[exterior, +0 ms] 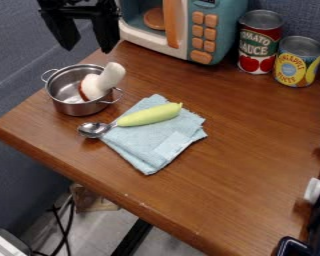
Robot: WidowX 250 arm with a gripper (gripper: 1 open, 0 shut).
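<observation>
The black gripper (pixel 85 31) hangs at the top left above a small steel pot (pixel 65 95), its two fingers spread apart with nothing seen between them. In the pot are a white cylindrical object (pixel 107 77), leaning out toward the right, and something reddish, partly hidden. On a folded light blue cloth (pixel 152 150) lie a pale yellow, long vegetable-like toy (pixel 152 113) and a metal spoon or scoop (pixel 95 129), whose handle is partly covered.
A toy microwave (pixel 208 25) stands at the back. A tomato sauce can (pixel 256 45) and a yellow can (pixel 295 65) are at the back right. A dark appliance with white knobs edges the right side. The wooden table (pixel 236 160) is clear at centre right.
</observation>
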